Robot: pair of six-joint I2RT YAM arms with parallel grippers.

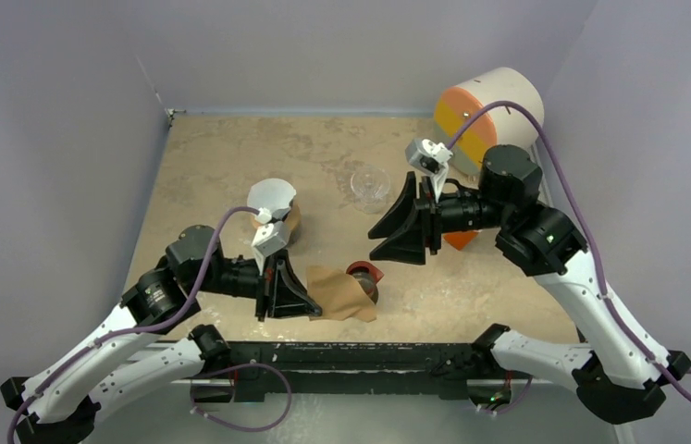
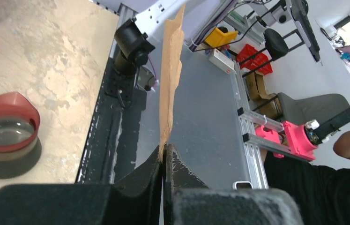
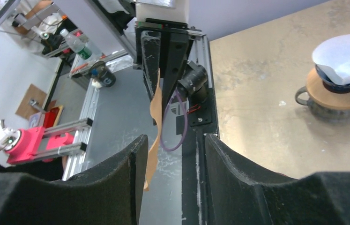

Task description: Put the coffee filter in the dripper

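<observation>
A flat brown paper filter (image 1: 339,294) hangs by its edge from my left gripper (image 1: 315,313), whose fingers are shut on it. Seen edge-on in the left wrist view, the brown filter (image 2: 169,79) stands up from the closed fingertips. To the right of the paper, my right gripper (image 1: 371,242) is parted with nothing between its fingers; it does not touch the filter. The right wrist view shows the filter (image 3: 155,131) beyond the fingers. At the back left, a dripper with a white paper (image 3: 346,58) in it sits over a glass mug with a wooden collar (image 3: 334,93).
A red-rimmed cup (image 2: 6,123) stands partly beneath the filter. A clear glass (image 1: 371,185) is at the table's middle back. A striped cylinder (image 1: 494,116) lies at the back right. Beneath the right arm, something orange (image 1: 460,239) shows.
</observation>
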